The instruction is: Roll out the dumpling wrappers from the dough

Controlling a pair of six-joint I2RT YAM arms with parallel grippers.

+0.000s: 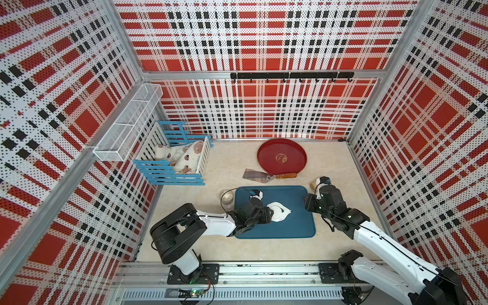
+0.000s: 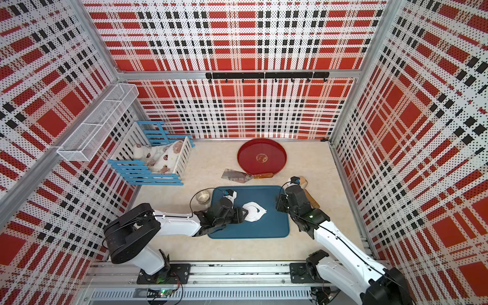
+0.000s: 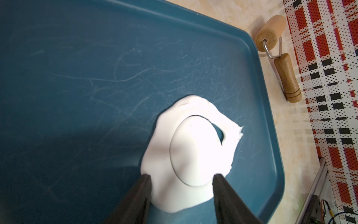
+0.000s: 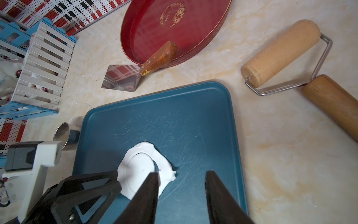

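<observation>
Flat white dough (image 3: 167,149) lies on the blue tray (image 3: 93,119). A round disc (image 3: 194,149) is cut in it, with a ring of dough around it and a dark gap at one side. Close over the dough is my left gripper, part open, with the disc and ring in view between and beyond its fingers. Above the tray's right side, my right gripper hangs part open with the dough's edge and bare tray in view between its fingertips. A wooden rolling pin (image 4: 281,52) rests on the table right of the tray.
Behind the tray lies a scraper (image 4: 121,77), its handle (image 4: 160,57) near the red round pan (image 4: 179,33). A small metal cup (image 4: 66,135) stands left of the tray. The blue and white crate (image 1: 167,175) holds stuffed-looking items at the back left.
</observation>
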